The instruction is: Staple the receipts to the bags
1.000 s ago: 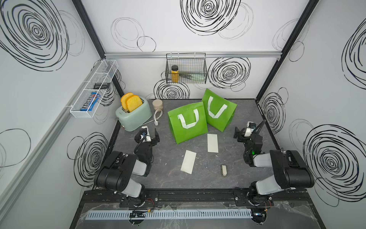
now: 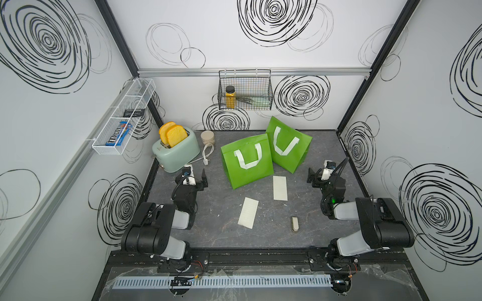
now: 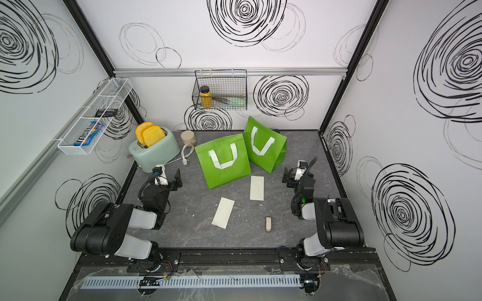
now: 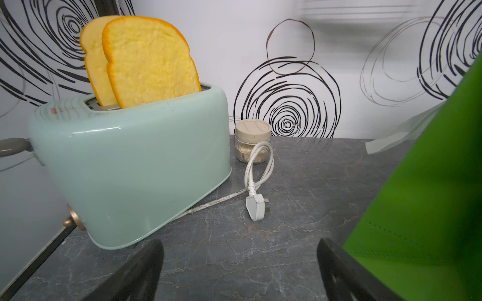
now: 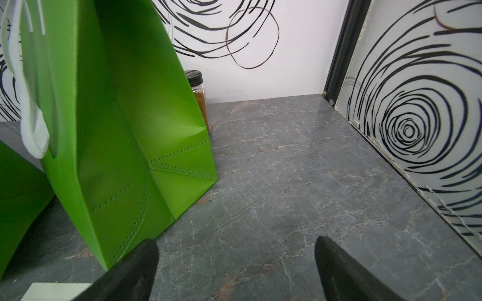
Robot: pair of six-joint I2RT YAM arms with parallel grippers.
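Two green bags with white handles stand side by side: the left bag [image 2: 241, 173] and the right bag [image 2: 286, 158], touching or nearly so in the top views. On the table in front of them lie two pale receipts, one tilted [image 2: 248, 213] and one straighter [image 2: 280, 188]. A small cream stapler [image 2: 294, 223] rests near the front, toward the right arm. My left gripper is open and empty, facing the toaster, left of the bags. Open and empty as well, my right gripper is right of the bags, pointing at bare table.
A mint toaster [image 2: 175, 152] with bread slices fills the back left; its white plug [image 4: 256, 206] and a lidded jar [image 4: 252, 135] sit beside it. Behind the right bag stands a dark-capped bottle [image 5: 196, 92]. A wire basket [image 2: 246, 92] hangs on the back wall.
My left arm has shifted slightly to the left. The right gripper has moved only a hair leftward, and the bags, receipts and stapler are where they were.
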